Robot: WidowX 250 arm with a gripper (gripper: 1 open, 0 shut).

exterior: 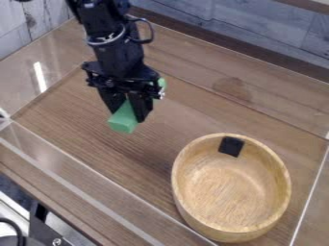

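Note:
My black gripper (123, 96) hangs over the left-middle of the wooden table, shut on a green object (125, 118) that points downward beneath it. A tan round bowl (229, 200) sits at the lower right, with a black block (232, 146) at its back rim, apart from the gripper.
A small green item (161, 85) shows just behind the gripper, partly hidden. The table's right and back are otherwise clear, with a wall at the top right. Cables and a dark area lie at the lower left, beyond the table edge.

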